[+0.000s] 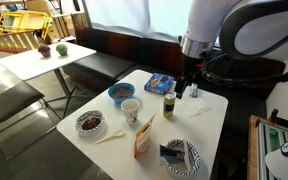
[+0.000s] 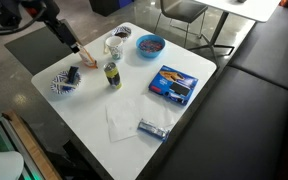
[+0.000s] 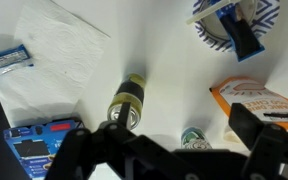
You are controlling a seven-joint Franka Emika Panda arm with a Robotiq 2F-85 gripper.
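Observation:
My gripper hangs open above the white table, its dark fingers spread wide with nothing seen between them. In exterior view 1 the gripper (image 1: 187, 86) is at the far right of the table, above the surface. A dark can with a yellow band (image 3: 127, 103) stands close to the left finger in the wrist view. An orange and white packet (image 3: 259, 98) lies near the right finger. Across a striped bowl (image 3: 212, 42) rest a black object with a blue end (image 3: 241, 33) and a pale utensil.
A blue box (image 2: 171, 85), a white paper towel (image 2: 129, 120) and a silver-blue packet (image 2: 154, 130) lie toward the bench. Elsewhere stand a white cup (image 1: 130, 109), a blue bowl (image 1: 121, 91) and a patterned bowl (image 1: 89, 124). Bare tabletop shows at the near end in exterior view 2.

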